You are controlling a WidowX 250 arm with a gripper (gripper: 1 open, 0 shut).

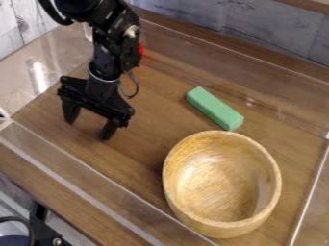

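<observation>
My black gripper (pixel 90 115) hangs low over the left part of the wooden table, its wrist and cables rising toward the top left. Its fingers are open. A red object (pixel 140 50) peeks out behind the arm at the back, mostly hidden. A green block (pixel 215 109) lies to the right of the gripper, apart from it. A large wooden bowl (pixel 221 183) sits at the front right.
The wooden table (pixel 141 211) has bare space at its centre and front left. Tiled walls (pixel 244 34) border the back, and pale edge strips run along the left and right.
</observation>
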